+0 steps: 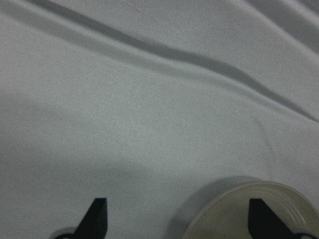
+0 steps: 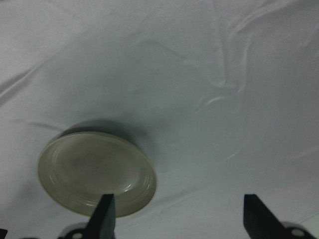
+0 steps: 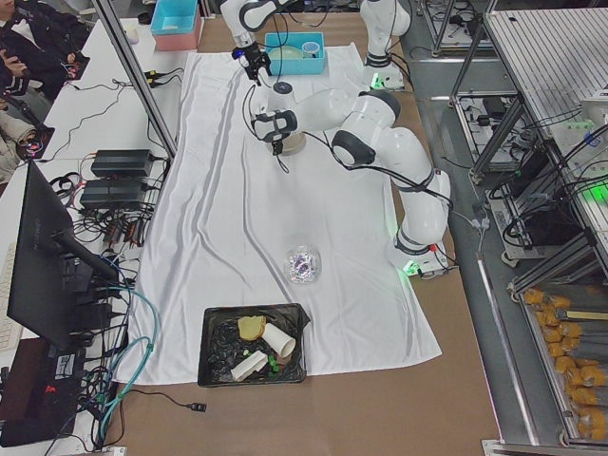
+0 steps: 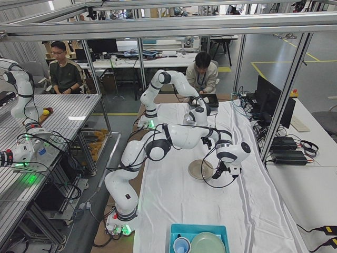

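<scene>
A beige plate (image 4: pixel 196 169) lies on the white cloth. In the left wrist view its rim (image 1: pixel 219 209) shows at lower right, and my open left gripper hangs above the cloth beside it. In the right wrist view the plate (image 2: pixel 89 169) sits at lower left, below my open right gripper. Nothing shows between either gripper's fingers. The arms partly hide the plate in both camera views.
A blue bin (image 4: pixel 174 237) with a cup and green plate stands at one end. At the other are a black tray (image 3: pixel 218 351) with cups and food pieces, and a clear round item (image 3: pixel 303 264). Monitors and cables line one side.
</scene>
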